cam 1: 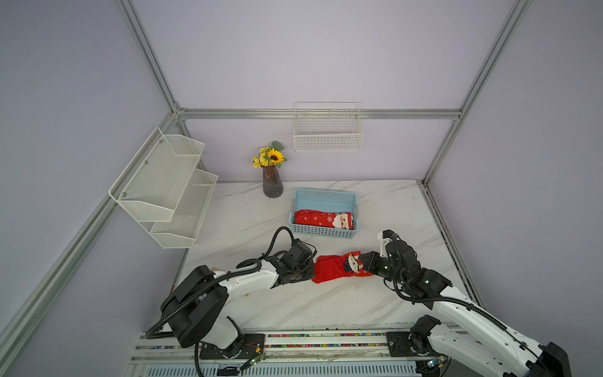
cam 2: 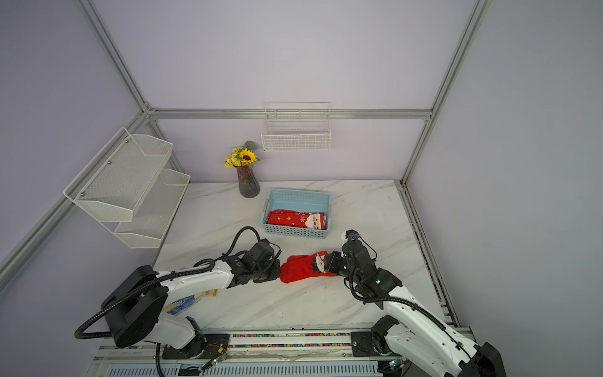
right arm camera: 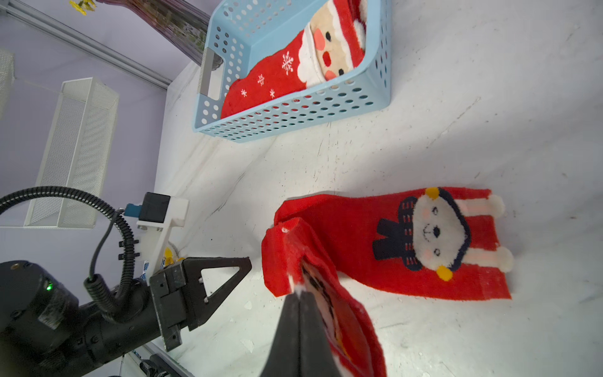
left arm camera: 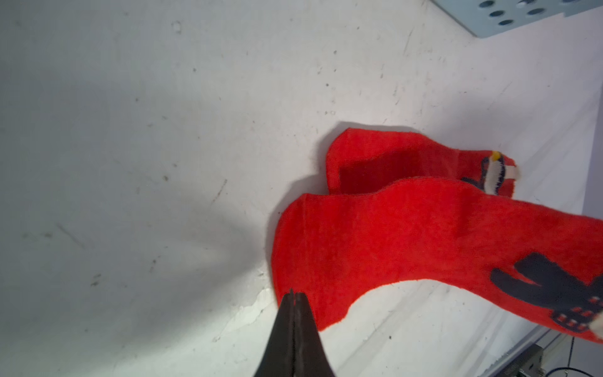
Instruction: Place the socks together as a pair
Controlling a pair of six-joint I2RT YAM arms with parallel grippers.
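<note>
Two red socks lie partly overlapped on the table. The lower sock (right arm camera: 351, 220) rests flat in the right wrist view, showing a bear face in a black hat. Above it, the upper sock (left arm camera: 389, 238) rises at its cuff end to my right gripper, which is shut on it. Its toe end covers part of the lower sock, and the two outlines do not line up in the left wrist view. My left gripper is shut with nothing between its fingers, close beside the toe of the upper sock.
A blue basket (cam 1: 323, 232) behind the socks contains red Santa socks (right arm camera: 270, 78). A flower vase (cam 1: 272, 182) stands at the back left. White mesh shelves (cam 1: 163, 182) hang on the left wall. Bare table lies in front of the socks and at the right.
</note>
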